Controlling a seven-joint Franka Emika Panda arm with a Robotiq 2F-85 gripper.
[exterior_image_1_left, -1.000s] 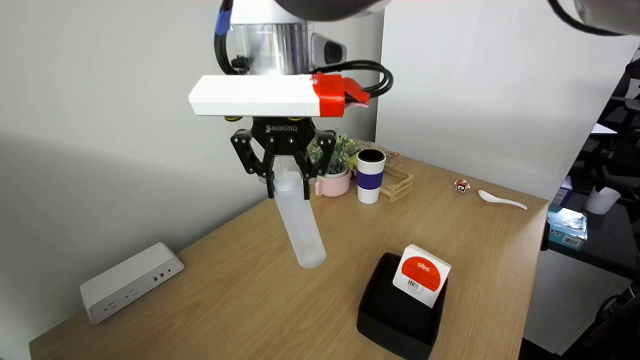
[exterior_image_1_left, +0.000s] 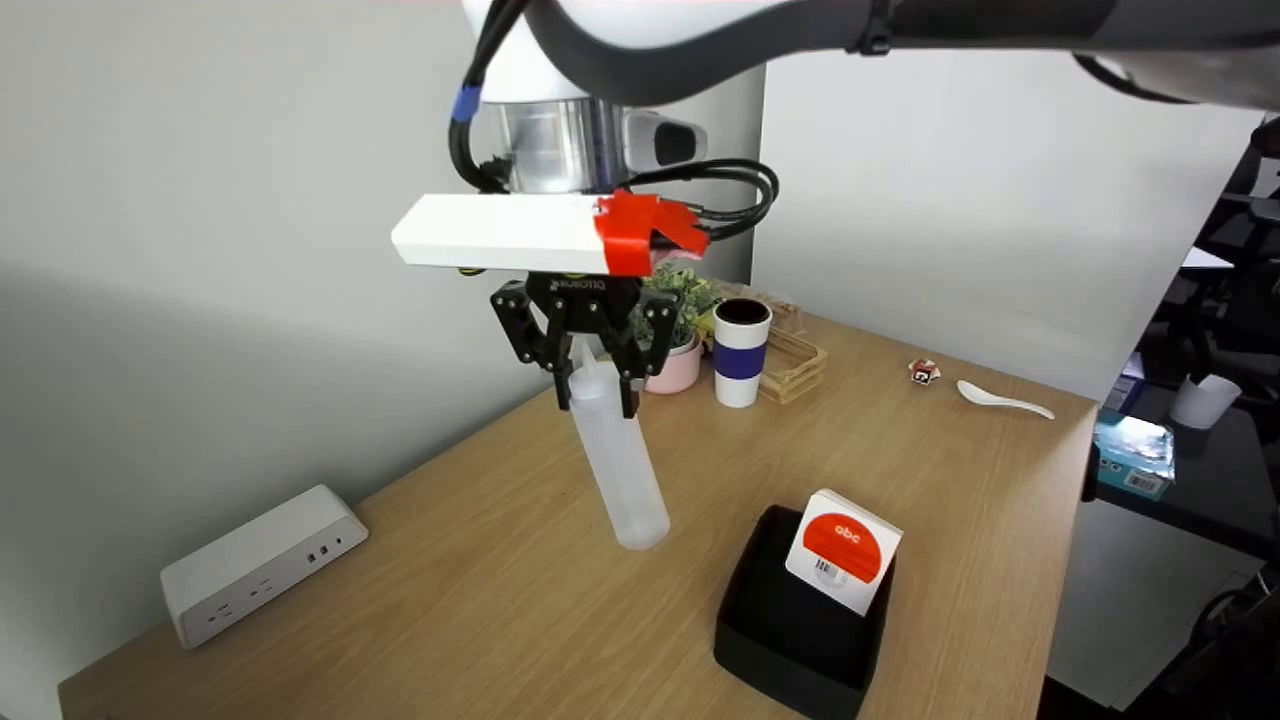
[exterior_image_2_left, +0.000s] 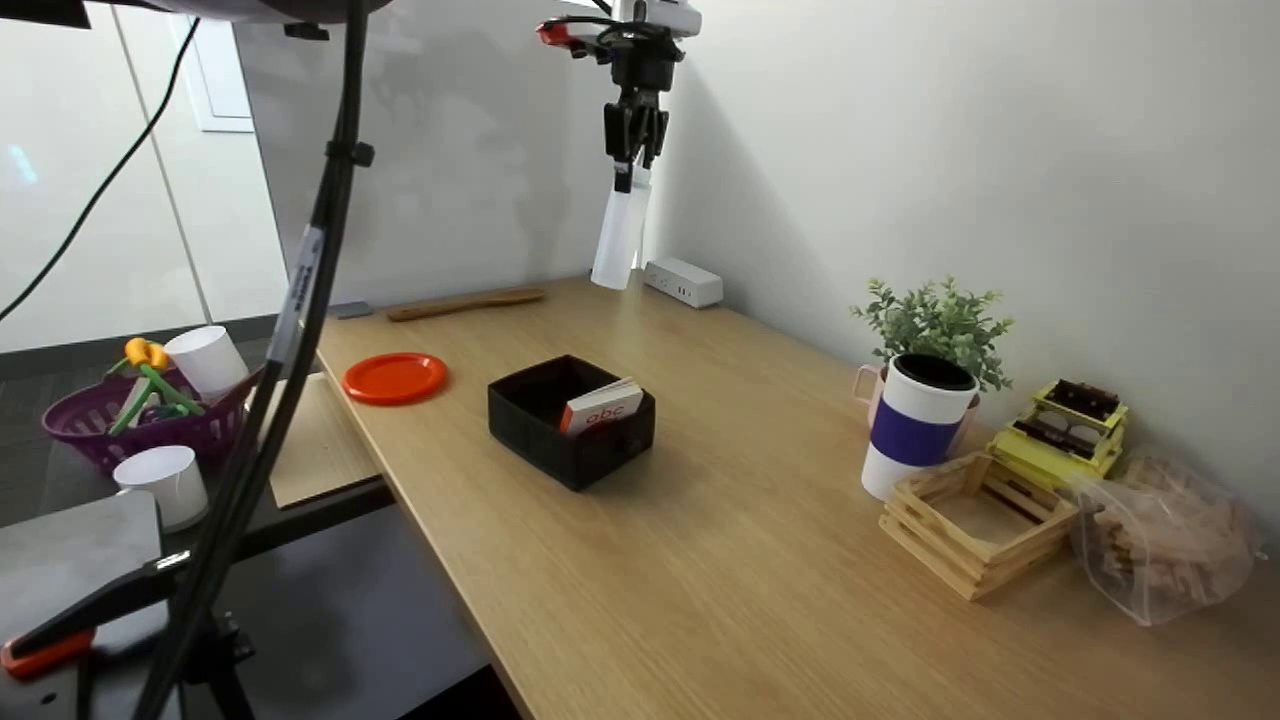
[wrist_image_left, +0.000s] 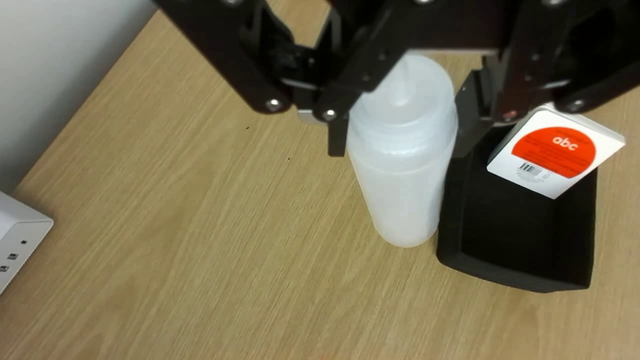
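A translucent white squeeze bottle (exterior_image_1_left: 619, 462) hangs tilted from my gripper (exterior_image_1_left: 596, 396), its base toward the table. The fingers are shut on its neck, one pad on each side, as the wrist view shows with the bottle (wrist_image_left: 403, 180) between them. From the other side, exterior view 2 has the gripper (exterior_image_2_left: 635, 174) and bottle (exterior_image_2_left: 620, 234) near the table's far end, in front of the white power strip. The black box (exterior_image_1_left: 792, 654) stands apart from the bottle, with a white and red "abc" card pack (exterior_image_1_left: 843, 552) leaning inside it.
A white power strip (exterior_image_1_left: 264, 564) lies by the wall. A red plate (exterior_image_2_left: 395, 378) and a brown wooden stick (exterior_image_2_left: 465, 305) are near the box. Along the wall stand a cup with a purple band (exterior_image_2_left: 918, 426), a plant (exterior_image_2_left: 942, 322) and a wooden crate (exterior_image_2_left: 978, 528). The table's middle is clear.
My gripper, with the bottle still held, has moved slightly down and to the right in exterior view 1. The box and card pack have stayed put.
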